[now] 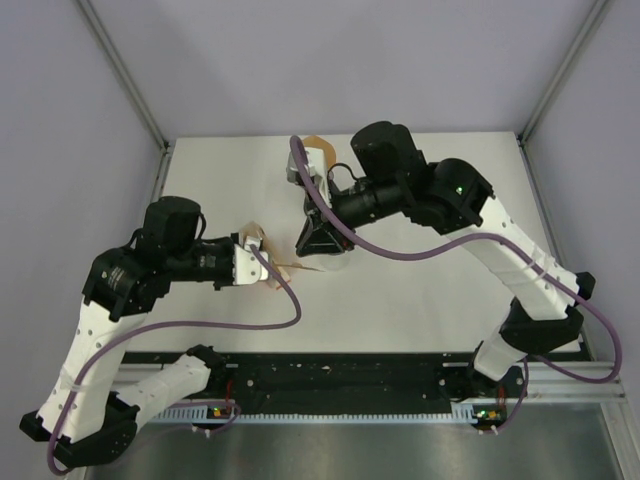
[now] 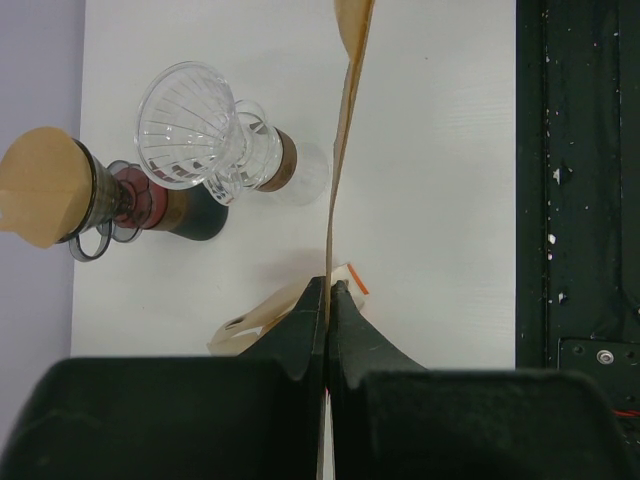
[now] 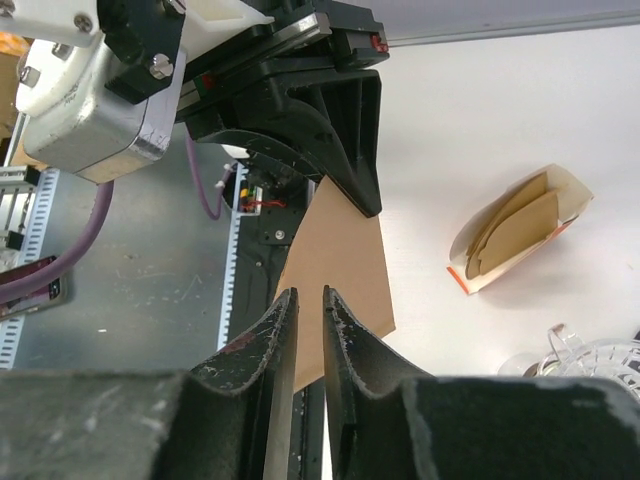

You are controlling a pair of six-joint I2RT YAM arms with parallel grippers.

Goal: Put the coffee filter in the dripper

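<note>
My left gripper is shut on the edge of a brown paper filter [image 3: 340, 270], which hangs from its fingertips over the white table. My right gripper faces that filter with its fingertips a little apart; in the right wrist view nothing clearly sits between them, the filter lying behind. A clear ribbed dripper [image 2: 185, 125] stands on a clear carafe. A dark dripper [image 2: 100, 200] with a brown filter in it stands beside it. An open packet of filters [image 3: 515, 225] lies on the table.
The white table [image 1: 430, 300] is bare along its right side. A dark strip [image 2: 575, 170] runs along its front edge. Both arms cover much of the middle in the top view.
</note>
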